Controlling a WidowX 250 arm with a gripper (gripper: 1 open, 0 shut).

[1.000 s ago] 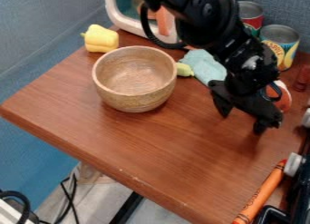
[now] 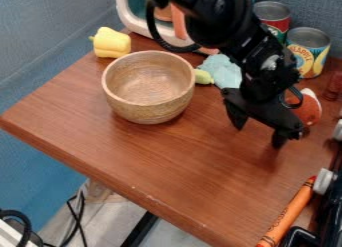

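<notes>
My black gripper hangs low over the right part of the wooden table, its two fingers spread open with nothing visible between them. Just behind it, partly hidden, is a red and white object. A wooden bowl stands to the left of the gripper.
A yellow pepper, a teal cloth and a small pale green item lie at the back. Cans stand back right. An orange crayon-like stick lies front right. The front middle is clear.
My gripper has shifted slightly left and up, uncovering a little more of the red and white object behind it.
</notes>
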